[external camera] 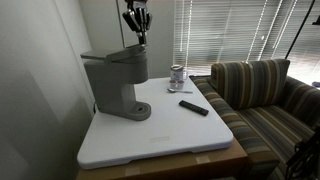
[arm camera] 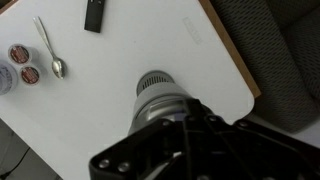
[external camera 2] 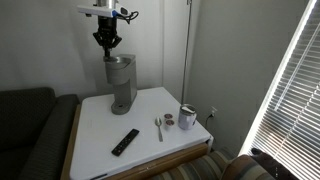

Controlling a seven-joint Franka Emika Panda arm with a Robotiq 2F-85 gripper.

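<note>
A grey single-serve coffee maker point(external camera: 118, 83) stands upright on the white table. My gripper point(external camera 2: 107, 53) is over the top of the machine, pointing down, its fingertips close to the lid; whether they touch it I cannot tell. The fingers look shut, with nothing visible between them. From the wrist view, the coffee maker point(arm camera: 160, 97) shows below the dark gripper body, which hides part of its top. Two small coffee pods point(arm camera: 24, 64) and a spoon point(arm camera: 57, 66) lie apart from the machine, beside a white patterned canister point(external camera 2: 187, 117).
A black remote point(external camera: 194, 107) lies on the white table point(external camera 2: 95, 130). The table's front part is bare. A striped armchair point(external camera: 250, 85) stands beside it, and a wall rises close behind the coffee maker.
</note>
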